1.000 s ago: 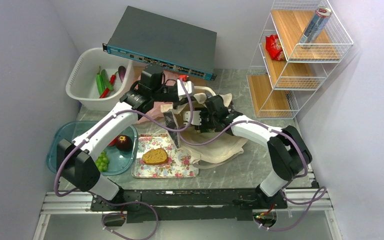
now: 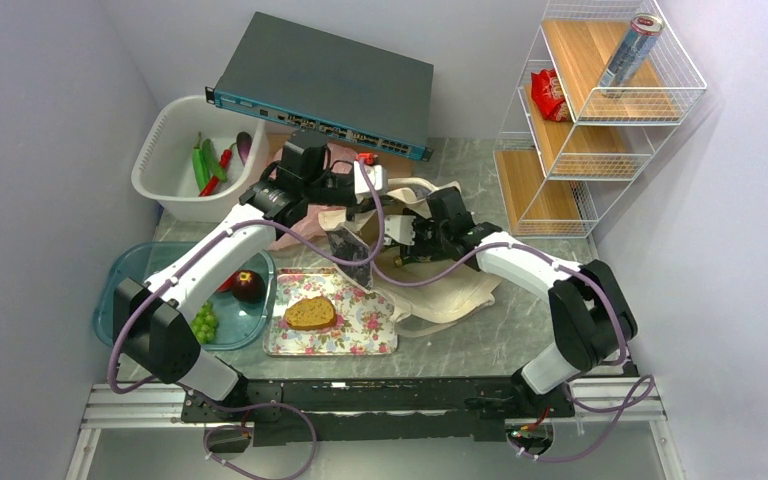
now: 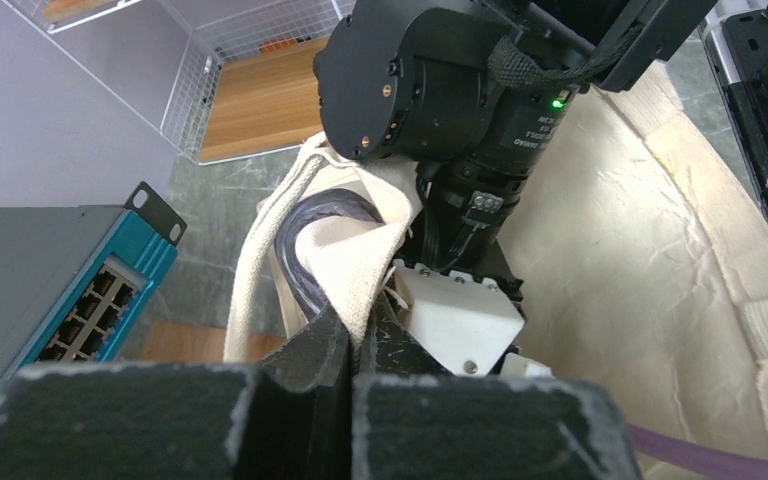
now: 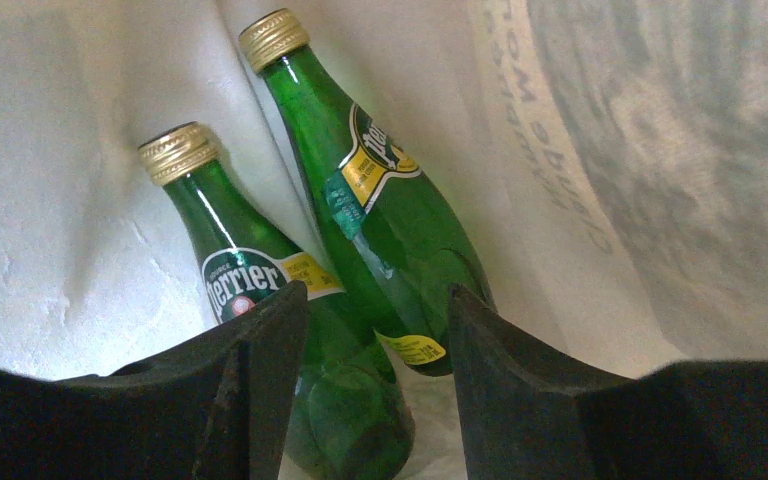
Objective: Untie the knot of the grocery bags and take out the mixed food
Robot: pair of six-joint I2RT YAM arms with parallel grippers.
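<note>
A cream canvas grocery bag point(image 2: 440, 298) lies opened on the counter. In the left wrist view, my left gripper is shut on the bag's cloth rim and handle point(image 3: 365, 260), holding it up. My right gripper reaches inside the bag, part open, over two green Perrier bottles point(image 4: 370, 200) lying on their sides, caps toward the upper left of the right wrist view. Its fingertips are near the bottles' lower halves; whether they touch is unclear.
A floral tray point(image 2: 350, 340) with bread, a blue basin point(image 2: 135, 270) with produce and a white bin point(image 2: 170, 200) of vegetables are on the left. A grey device point(image 2: 330, 70) is behind, a wire shelf rack point(image 2: 590, 160) at the back right.
My right arm and gripper have shifted slightly inside the bag over the last second. My left arm has held still.
</note>
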